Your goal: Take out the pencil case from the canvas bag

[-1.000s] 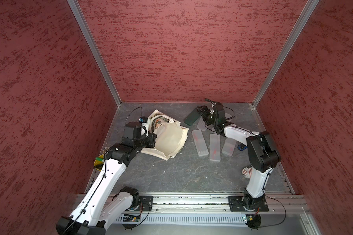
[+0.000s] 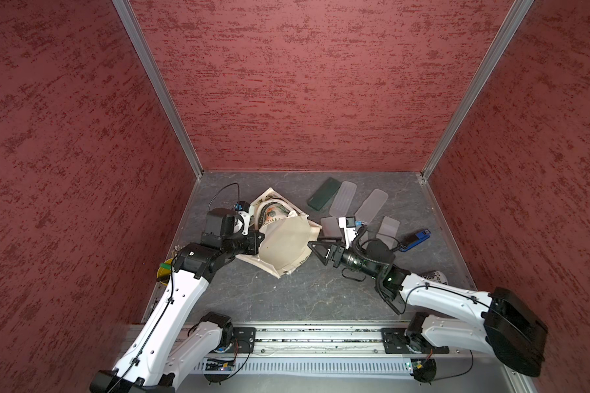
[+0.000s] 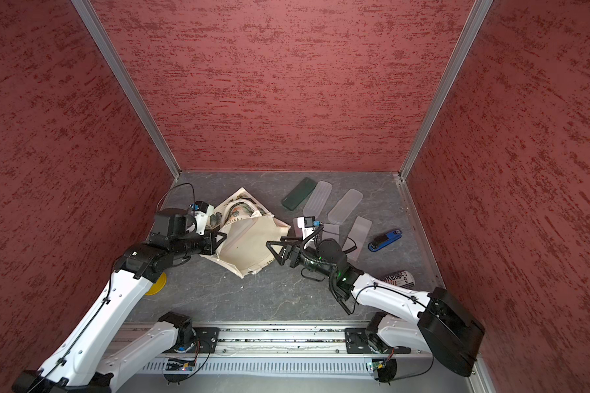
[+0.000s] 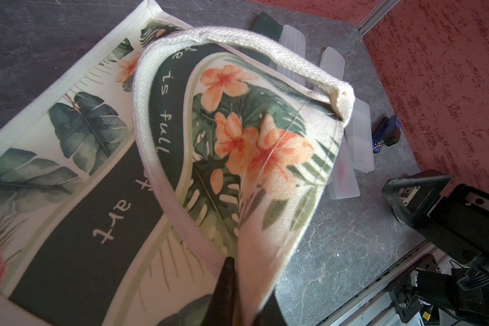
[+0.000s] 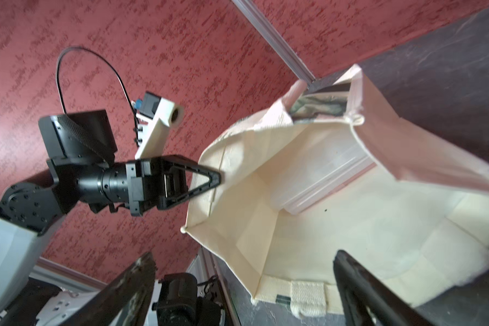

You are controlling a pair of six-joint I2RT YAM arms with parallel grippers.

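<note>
The canvas bag (image 2: 285, 245) lies on its side with its cream inside open toward me; its floral outside and rope handle (image 4: 146, 135) fill the left wrist view. My left gripper is shut on the bag's fabric at its rim. Inside, in the right wrist view, a translucent pencil case (image 5: 315, 174) lies along the back. My right gripper (image 2: 315, 250) stands open just right of the bag's mouth, with nothing between its fingers.
Several translucent cases (image 2: 371, 204), a dark green case (image 2: 322, 193) and a blue object (image 2: 414, 240) lie at the right. A striped object (image 3: 397, 279) is at front right. The front middle is clear.
My right gripper has come from the back right forward and left to the bag's mouth. The bag has shifted slightly toward the front right with my left gripper.
</note>
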